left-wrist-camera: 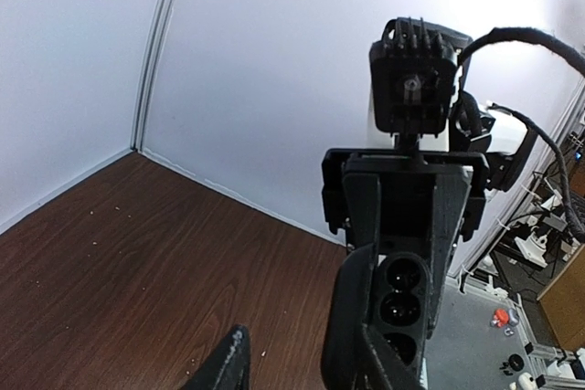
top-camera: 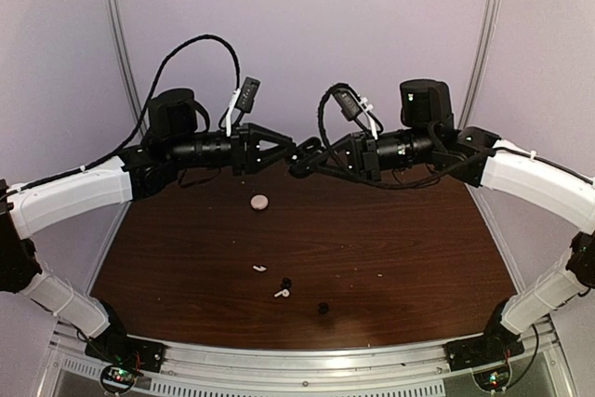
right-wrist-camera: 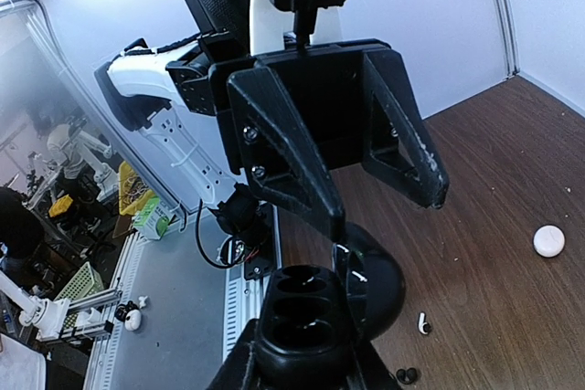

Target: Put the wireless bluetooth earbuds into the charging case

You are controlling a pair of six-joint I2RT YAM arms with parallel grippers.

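Note:
The black charging case (right-wrist-camera: 302,335) is held up above the table in my right gripper (top-camera: 325,157), its lid raised and its wells showing in both wrist views. My left gripper is open beside it, its fingers near the lid. On the table lie a small white earbud piece (top-camera: 259,268), a white earbud (top-camera: 283,293) next to a dark piece (top-camera: 286,283), and another dark piece (top-camera: 323,308).
A round pale pink-white lid or puck (top-camera: 259,202) lies toward the back middle of the wooden table (top-camera: 390,248). The table is mostly clear. White walls stand at the back and sides.

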